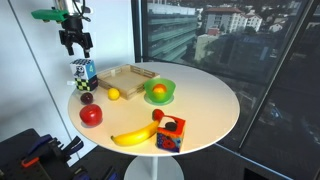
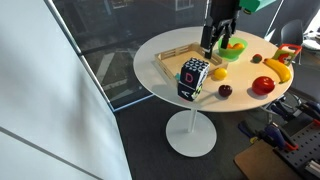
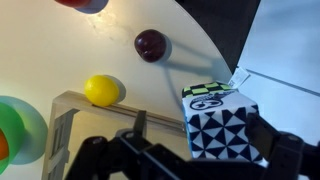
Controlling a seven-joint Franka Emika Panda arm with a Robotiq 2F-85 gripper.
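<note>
A patterned box [image 1: 84,76] in black, white and blue stands upright at the table's left edge; the second exterior view also shows this box [image 2: 192,82]. Above it hangs my gripper [image 1: 77,51], pointing down and open. In the wrist view the box [image 3: 218,132] appears between the spread fingers, its triangle-patterned top facing the camera. A gap between fingertips and box shows in exterior view 1, so nothing is held. Part of the box is hidden behind the right finger in the wrist view.
Beside the box lie a wooden tray [image 1: 127,97], a yellow fruit [image 3: 101,90] and a dark plum [image 3: 150,45]. Further off are a red apple [image 1: 91,117], a banana [image 1: 134,135], a red box [image 1: 170,134] and a green bowl [image 1: 161,99] with fruit. The table's right side is bare.
</note>
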